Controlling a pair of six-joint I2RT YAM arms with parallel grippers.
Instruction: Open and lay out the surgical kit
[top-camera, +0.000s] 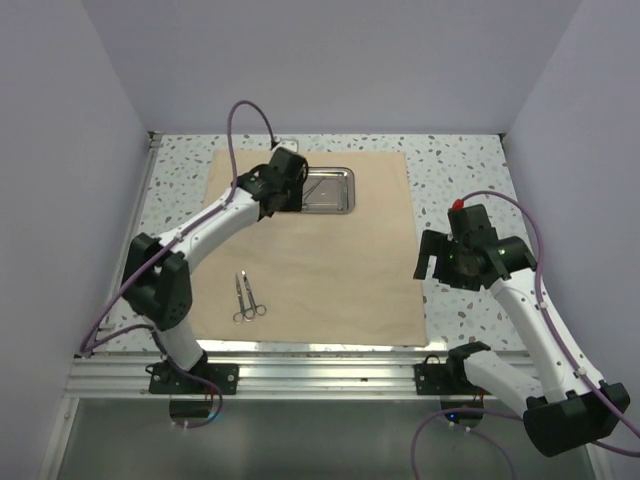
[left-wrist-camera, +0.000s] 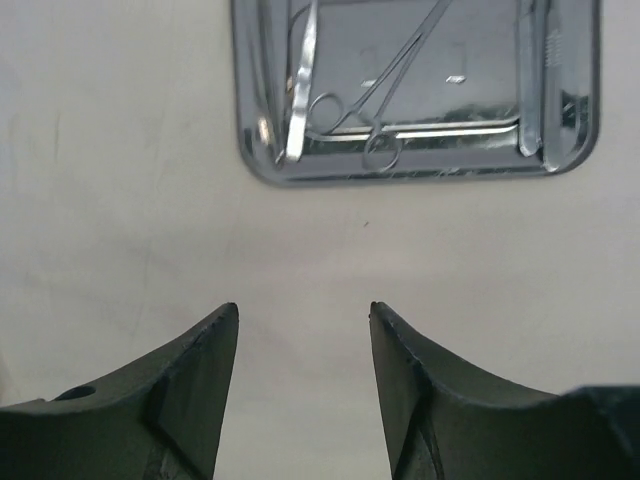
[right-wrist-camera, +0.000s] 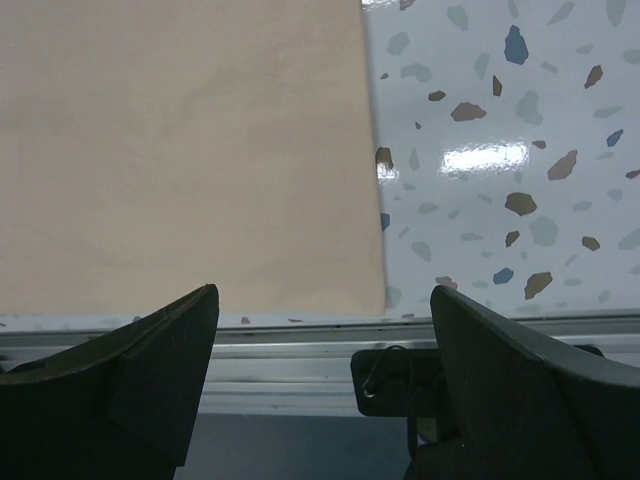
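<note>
The metal tray lies at the back of the tan cloth. Inside it, the left wrist view shows a slim silver instrument at left, ring-handled forceps slanting across the middle, and flat handles along the right side. My left gripper is open and empty; from above, its arm covers the tray's left part. Two ring-handled instruments lie side by side on the cloth's front left, a left one and a right one. Off the cloth's right edge, my right gripper stands open, nothing between its fingers.
The tan cloth is bare across its middle and right. Speckled tabletop shows around it, with a metal rail along the front. Purple cables run along both arms.
</note>
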